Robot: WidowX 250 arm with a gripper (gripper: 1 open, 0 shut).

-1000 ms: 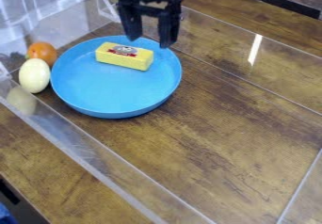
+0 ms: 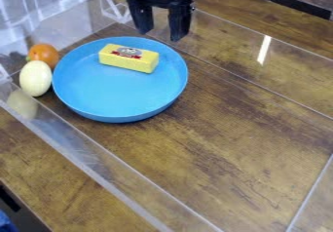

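Observation:
My black gripper (image 2: 162, 23) is at the top centre, above the back of the blue plate (image 2: 120, 95), its two fingers hanging apart with nothing seen between them. A yellow box (image 2: 130, 58) with a small printed label lies on the plate. An orange round item (image 2: 45, 55) and a pale egg-shaped item (image 2: 35, 80) sit to the left, outside the plate.
The wooden surface (image 2: 240, 129) is clear to the right and in front. A clear strip or barrier runs along the left side.
My gripper has moved up in the view, away from the plate and the yellow box. The items on the surface look unchanged.

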